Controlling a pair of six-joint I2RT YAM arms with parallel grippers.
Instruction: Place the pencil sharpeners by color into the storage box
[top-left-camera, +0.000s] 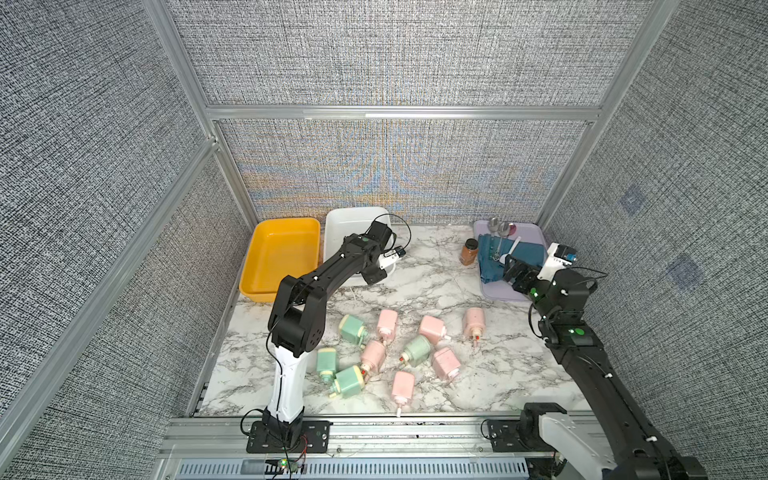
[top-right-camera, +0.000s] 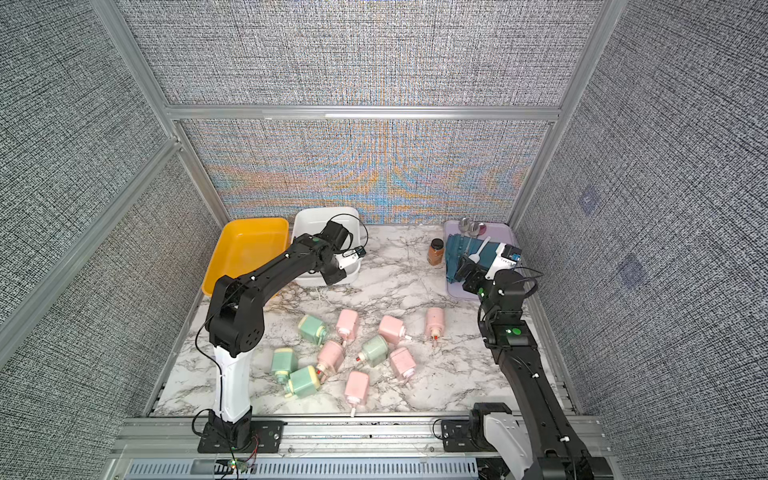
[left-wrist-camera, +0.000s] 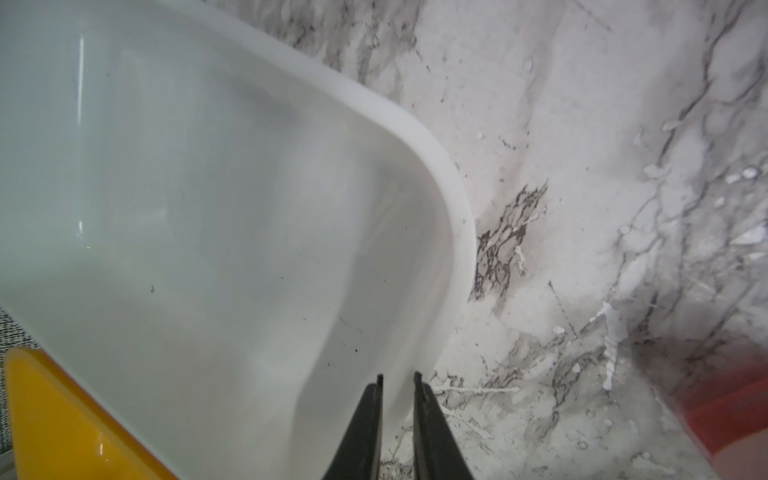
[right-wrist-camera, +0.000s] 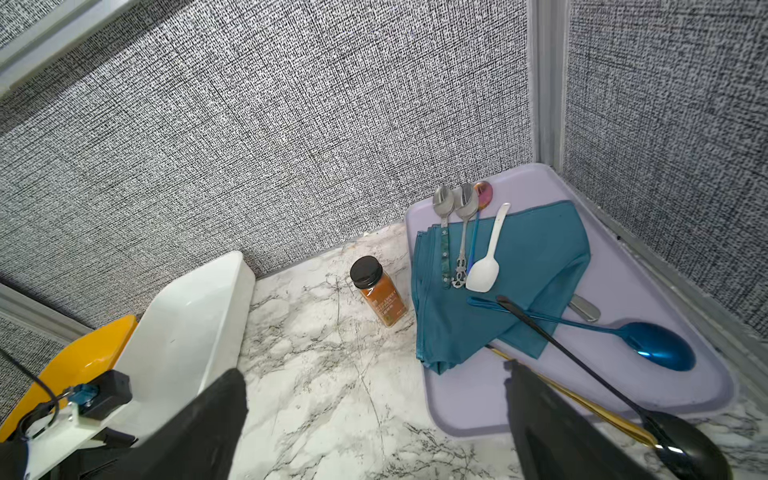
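Several green pencil sharpeners (top-left-camera: 326, 361) and several pink pencil sharpeners (top-left-camera: 402, 386) lie loose and mixed on the front half of the marble table. Behind them stand the white box (top-left-camera: 337, 214) and, to its left, the yellow box (top-left-camera: 280, 260); what shows of both insides is empty. My left gripper is over the white box's near rim, its fingers close together and no object visible between them. Off to the right, my right gripper is open beside the lilac tray, holding nothing. A blurred pink shape shows at the left wrist view's lower right.
The lilac tray (right-wrist-camera: 468, 416) at the back right carries a teal cloth (right-wrist-camera: 528, 240) and several spoons. A brown jar with a black lid (right-wrist-camera: 380, 296) stands left of it. Between jar and white box the table is bare.
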